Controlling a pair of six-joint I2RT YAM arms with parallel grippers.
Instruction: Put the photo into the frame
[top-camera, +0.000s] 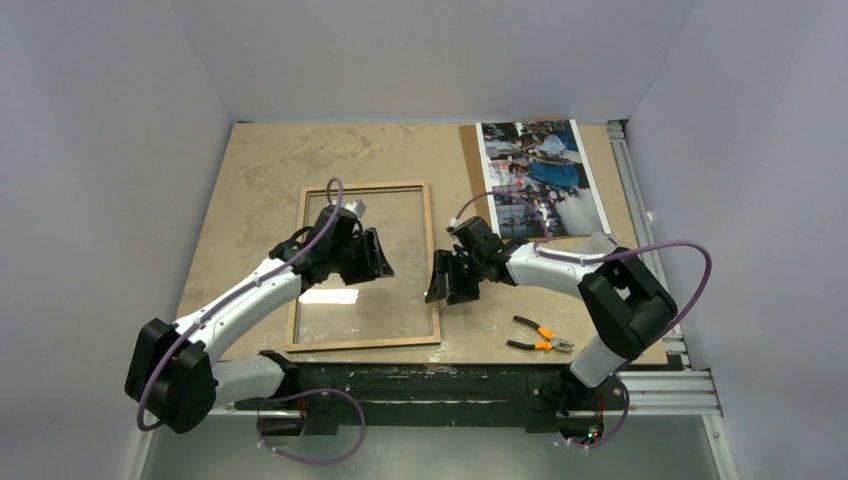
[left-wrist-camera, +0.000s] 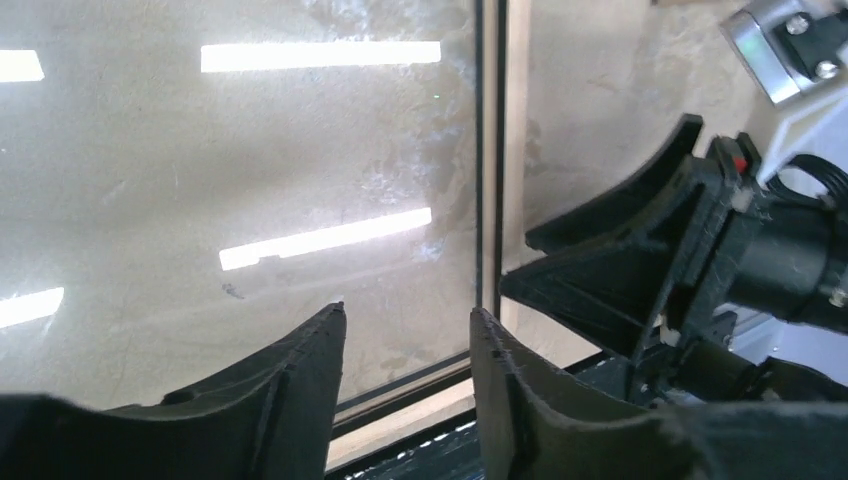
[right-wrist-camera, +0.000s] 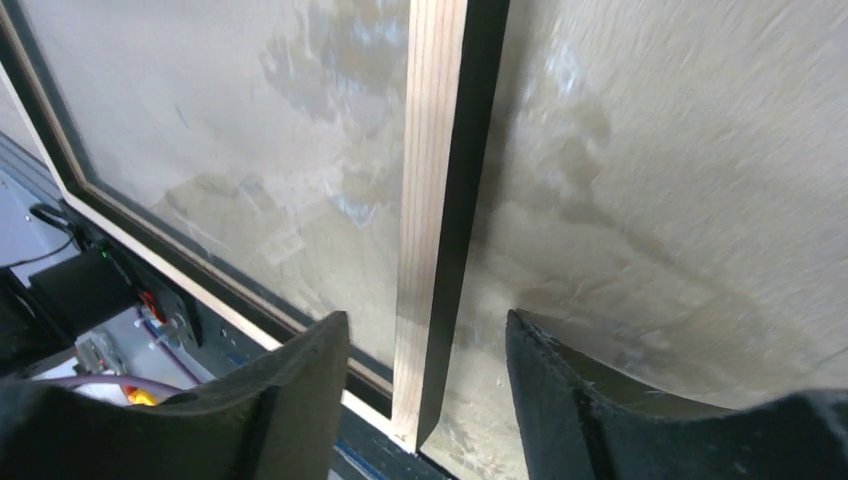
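The wooden frame (top-camera: 429, 215) lies flat on the table with a clear pane inside. My left gripper (top-camera: 378, 262) is open above the pane, nothing between its fingers. My right gripper (top-camera: 440, 285) hangs open over the frame's right rail; in the right wrist view that rail (right-wrist-camera: 430, 220) runs between its fingertips, which stand apart from it on both sides. The photo (top-camera: 540, 175), a print of people in blue, lies at the back right on a brown board (top-camera: 472, 160).
Orange-handled pliers (top-camera: 540, 344) lie at the front right. A pale object (top-camera: 598, 243) sits beside the photo, partly behind the right arm. The table's back left is clear. Walls enclose the sides and back.
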